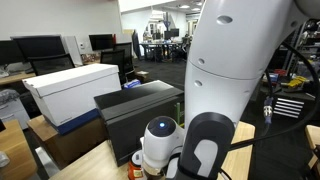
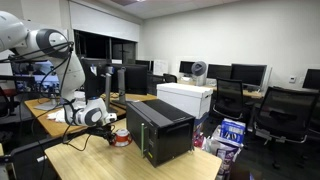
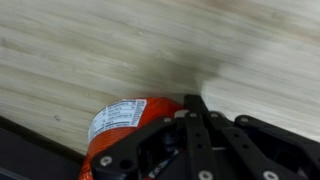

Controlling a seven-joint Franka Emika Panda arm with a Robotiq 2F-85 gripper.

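A red-orange item with a white label (image 3: 118, 118) fills the lower left of the wrist view, close beside my gripper. The gripper's dark fingers are together, and nothing shows between them. Seen from the side, my gripper (image 2: 111, 138) is low over the wooden table, at the near side of the red-and-white item (image 2: 122, 138). In exterior view 1 only a bit of the red item (image 1: 132, 171) shows, and the arm hides the fingertips there. Whether the fingers touch the item I cannot tell.
A large dark box (image 2: 166, 131) stands on the table just past the red item. Behind it is a white box (image 1: 75, 92) with a lid. Bare tabletop (image 2: 85, 162) lies in front of the gripper.
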